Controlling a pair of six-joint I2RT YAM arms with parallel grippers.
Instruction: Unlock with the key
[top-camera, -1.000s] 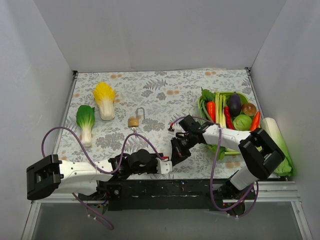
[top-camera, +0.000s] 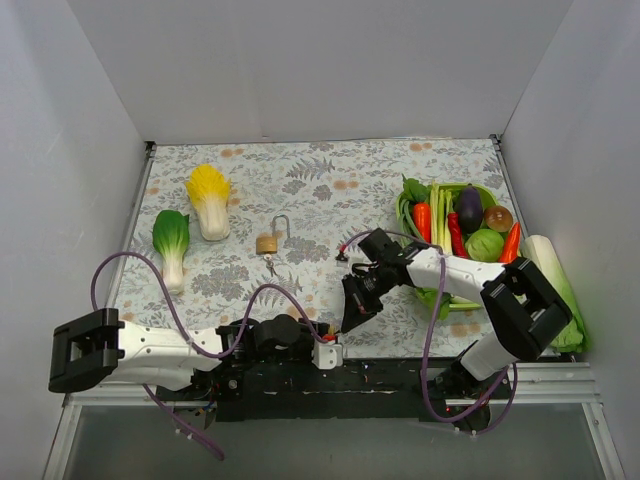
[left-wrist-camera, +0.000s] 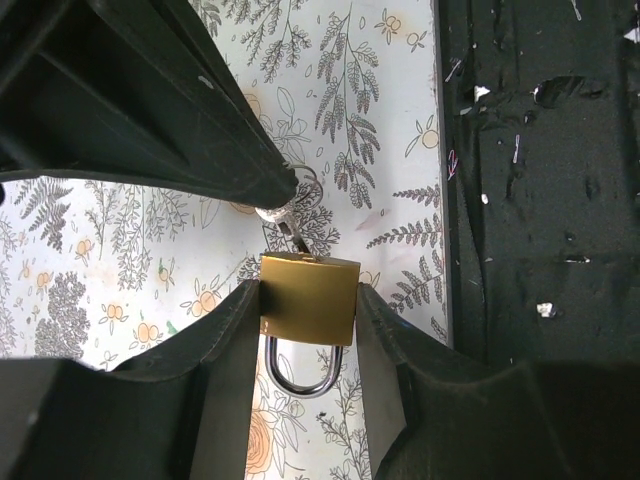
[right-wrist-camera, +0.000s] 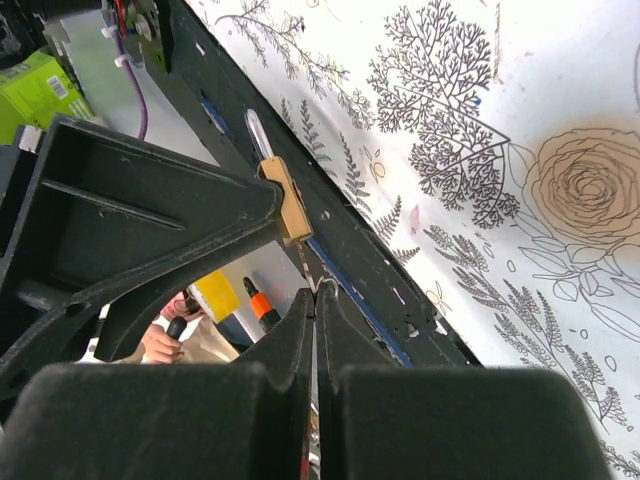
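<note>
A brass padlock is clamped in my left gripper, its steel shackle pointing away from the right gripper. My right gripper is shut, with a thin key at its fingertips and a small wire ring beside them. The key's shaft runs to the padlock's keyhole end; whether its tip is inside cannot be made out. From above, the left gripper and right gripper meet near the table's front edge, hiding the padlock.
Another brass padlock lies on the table with its shackle open and keys below it. A yellow cabbage and a bok choy lie left. On the right stands a green basket of vegetables.
My left gripper has shifted a little toward the table's front edge, away from the right gripper's body. The right arm has barely moved.
</note>
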